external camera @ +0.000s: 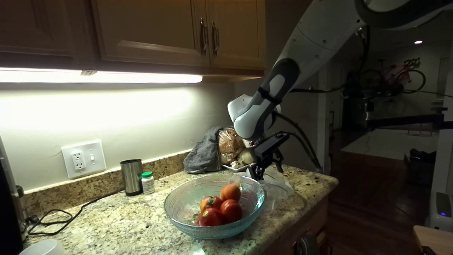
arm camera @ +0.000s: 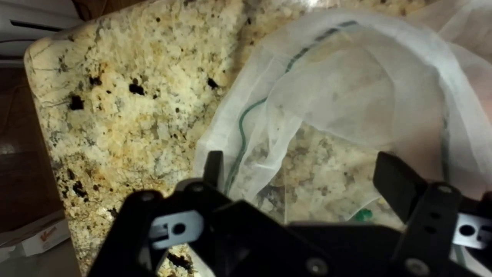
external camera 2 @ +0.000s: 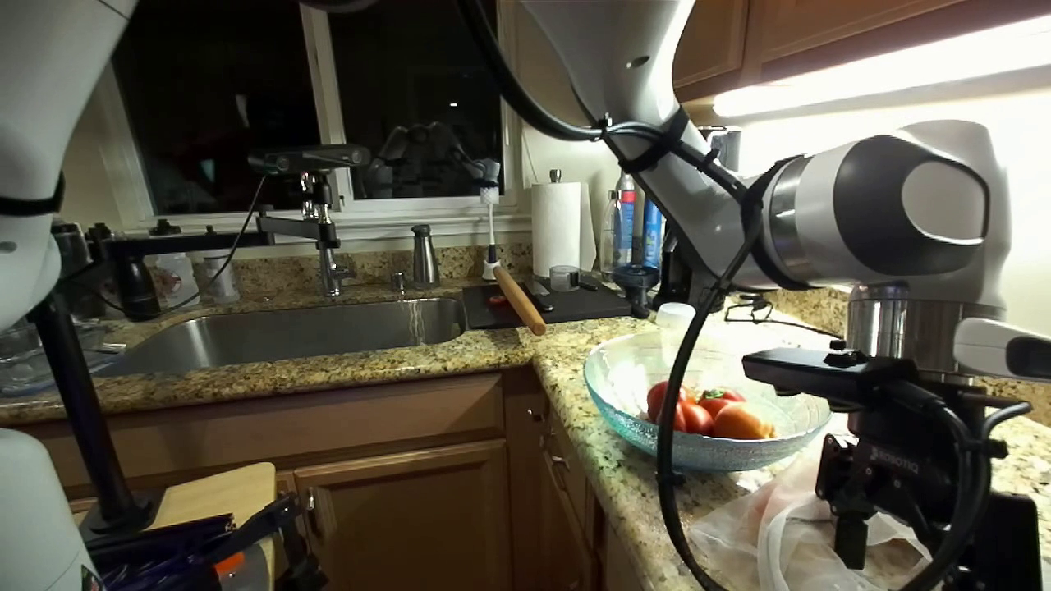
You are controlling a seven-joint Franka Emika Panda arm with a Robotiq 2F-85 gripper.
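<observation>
My gripper is open, its two fingers (arm camera: 213, 168) wide apart in the wrist view. Below it lies a translucent white mesh bag (arm camera: 244, 124) with a green line along its edge; nothing is clearly gripped. Whether the fingers touch the bag cannot be told. A small green piece (arm camera: 363, 214) shows near the right finger. In exterior view 1, the bag (external camera: 278, 189) lies behind and right of a clear glass bowl (external camera: 182, 223). That bowl holds several red tomatoes (external camera: 211, 217) and an orange fruit (external camera: 230, 192).
Against the wall stand a grey cloth (external camera: 206, 153), a bagged brown loaf (external camera: 229, 145), a steel tumbler (external camera: 132, 177) and a green-capped bottle (external camera: 147, 183). The counter (arm camera: 124, 120) ends beyond the bag; its corner is bare. Overhead hang wooden cabinets (external camera: 148, 32).
</observation>
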